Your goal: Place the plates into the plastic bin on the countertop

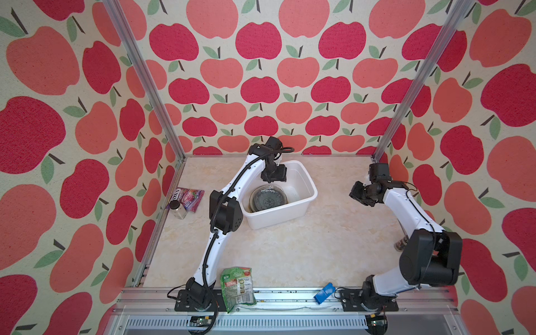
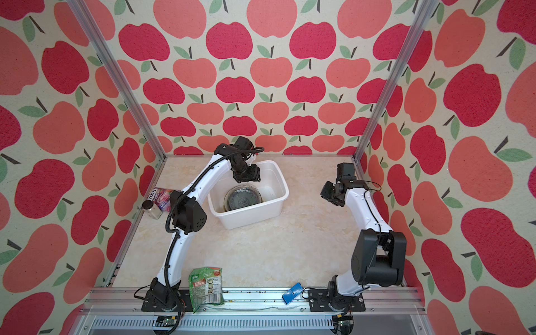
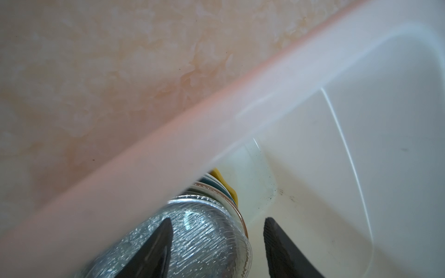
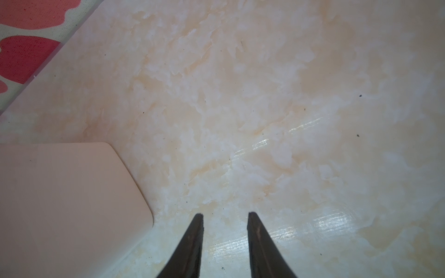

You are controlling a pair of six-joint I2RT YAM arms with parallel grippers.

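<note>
A white plastic bin (image 1: 280, 213) stands on the countertop, left of centre. Inside it, toward its near left end, lies a stack of plates; a dark, glossy plate (image 1: 268, 198) is on top. In the left wrist view the top plate (image 3: 194, 231) looks silvery, with other plate rims (image 3: 220, 194) beneath it, one of them yellow. My left gripper is over the bin, its fingers apart and nothing held between them. Off to the right of the bin, above bare countertop, my right gripper has its fingers parted, also empty.
A purple snack bag (image 1: 192, 199) and a small jar (image 1: 177, 209) stand at the left edge. A green bag (image 1: 237, 286) lies at the front, with a blue item (image 1: 324, 293) farther right. Countertop between bin and right arm is clear.
</note>
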